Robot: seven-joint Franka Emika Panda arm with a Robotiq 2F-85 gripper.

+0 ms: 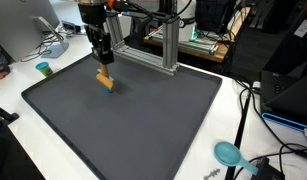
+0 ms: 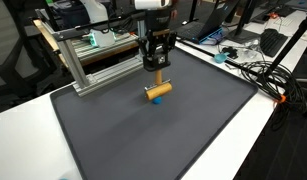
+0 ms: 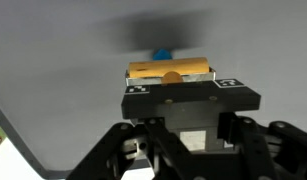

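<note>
A small hand roller with a tan wooden cylinder in a metal frame hangs upside down, cylinder lowest, from my gripper, which is shut on its upright handle. Close to that cylinder is a small blue piece on the dark grey board. Exterior view 1 shows the roller cylinder partly covering the blue piece. From the wrist, the cylinder lies crosswise in front of the fingers, with the blue piece just past its edge. Whether cylinder and piece touch, I cannot tell.
A silver-grey rail frame stands at the board's back edge. A green cup sits off the board on one side, a teal round-headed item on the other. Most of the board is bare.
</note>
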